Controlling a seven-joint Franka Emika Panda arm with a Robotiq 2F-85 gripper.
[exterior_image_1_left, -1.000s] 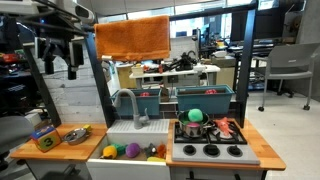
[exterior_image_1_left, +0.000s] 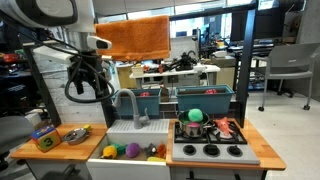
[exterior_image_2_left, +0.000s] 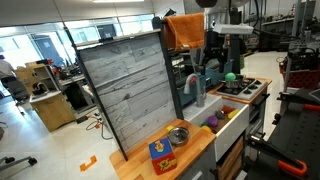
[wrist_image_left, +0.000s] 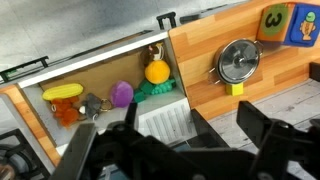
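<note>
My gripper (exterior_image_1_left: 88, 88) hangs high over the left end of the kitchen counter, open and empty. In the wrist view its two dark fingers (wrist_image_left: 124, 145) stand wide apart. Below it, the open drawer (wrist_image_left: 120, 48) holds a purple toy (wrist_image_left: 122, 94), an orange toy (wrist_image_left: 157, 72), a yellow toy (wrist_image_left: 62, 91) and green pieces (wrist_image_left: 153, 88). A silver pot (wrist_image_left: 238, 61) rests on the wooden counter, with a yellow block (wrist_image_left: 235, 89) beside it. Next to the pot is a colourful box (exterior_image_2_left: 162, 154).
The sink faucet (exterior_image_1_left: 133, 104) rises at the middle of the counter. To its right, a stove (exterior_image_1_left: 210, 149) carries a pot with a green ball (exterior_image_1_left: 195, 115). An orange towel (exterior_image_1_left: 133, 39) hangs above, and a dark post (exterior_image_1_left: 244, 65) stands at right.
My arm has moved to the right and the gripper has swung lower, tilting further toward the counter. The toys, pots and box look unmoved.
</note>
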